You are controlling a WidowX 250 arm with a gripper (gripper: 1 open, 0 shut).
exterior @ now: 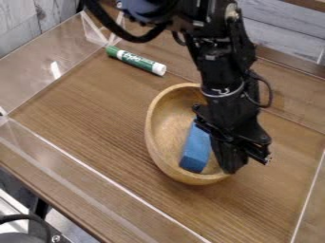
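Note:
My gripper [246, 152], black, reaches down over the right side of a round wooden bowl [166, 133], its tip at or just inside the bowl's right part. It looks closed, though the fingertips are hard to make out; nothing clearly shows between them. A blue block [196, 146] lies in the bowl, left of the gripper. The arm hides much of the bowl's right rim and inside.
A green and white tube [136, 61] lies at the back left of the wooden table [89, 133]. Clear panels edge the table at the left. Free wood lies left, front and right of the bowl.

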